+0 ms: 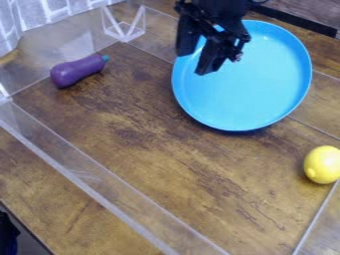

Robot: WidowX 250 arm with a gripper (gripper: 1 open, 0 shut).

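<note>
The black gripper hangs over the upper left part of a round blue plate; whether anything is between its fingers cannot be made out. A purple eggplant toy lies at the left on the wooden table. A yellow lemon lies at the right, below the plate.
Clear plastic edges run along the left side and lower left of the table. A small clear plastic piece stands at the top left. The middle and lower part of the table is bare wood.
</note>
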